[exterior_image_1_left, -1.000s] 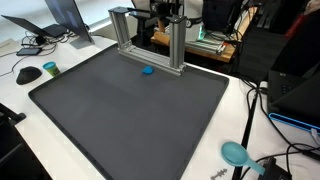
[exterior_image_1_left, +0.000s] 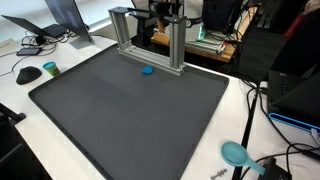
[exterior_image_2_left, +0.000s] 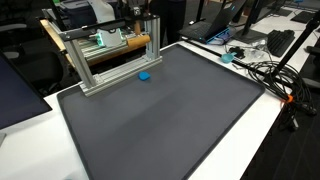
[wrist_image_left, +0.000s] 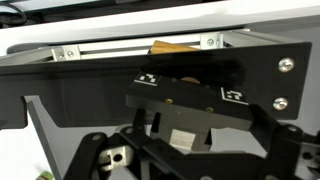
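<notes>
A small blue object (exterior_image_1_left: 148, 70) lies on the grey table mat (exterior_image_1_left: 130, 110), close to the foot of the metal frame (exterior_image_1_left: 178, 45). In exterior view 2 the blue object (exterior_image_2_left: 144, 76) is again beside the frame (exterior_image_2_left: 120, 70). Large in the wrist view is my gripper, open, over a long black bar (wrist_image_left: 60, 85). A black block (wrist_image_left: 185, 98) with two white square markings appears between its sides; I cannot tell whether they touch it. The outside views do not show my fingertips clearly.
Most of the mat is clear. A green cup (exterior_image_1_left: 51, 69) and a black item (exterior_image_1_left: 28, 75) stand at the left, a teal object (exterior_image_1_left: 238, 156) at the right front. Cables (exterior_image_2_left: 285, 80) lie beyond the mat's right edge in exterior view 2.
</notes>
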